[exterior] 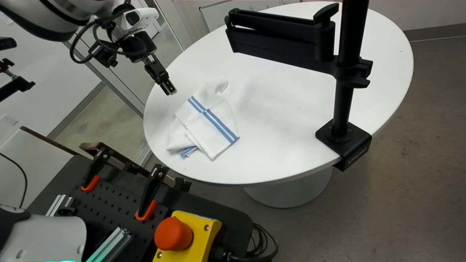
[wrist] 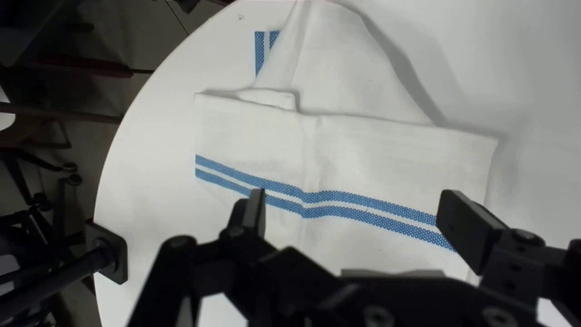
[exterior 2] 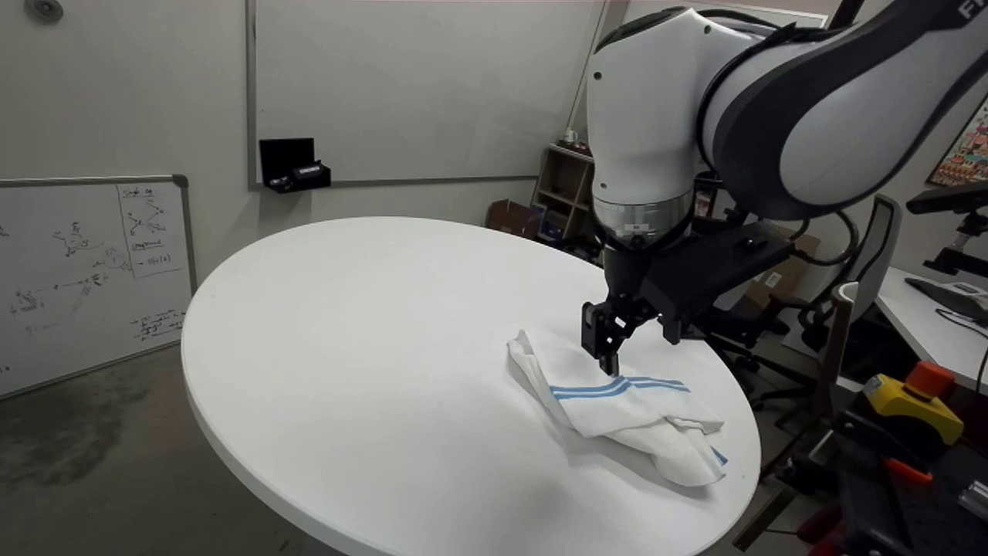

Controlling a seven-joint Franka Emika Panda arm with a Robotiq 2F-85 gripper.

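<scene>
A white cloth with blue double stripes (exterior: 209, 124) lies folded and rumpled on the round white table (exterior: 279, 161). In the wrist view the cloth (wrist: 370, 158) spreads below the fingers, its striped band running between the two fingers. My gripper is open, with a wide gap and nothing held. From the side, the gripper (exterior: 168, 89) hangs above the table, just off the cloth's upper left. In the other exterior view, the gripper (exterior 2: 602, 347) appears over the cloth (exterior 2: 639, 403); its exact height is hard to tell.
A black clamped post (exterior: 345, 109) with a folded arm stands at the table's edge. The emergency stop box (exterior: 188, 235) sits on the dark bench, apart from the table. Much of the tabletop (exterior 2: 370, 371) away from the cloth is bare.
</scene>
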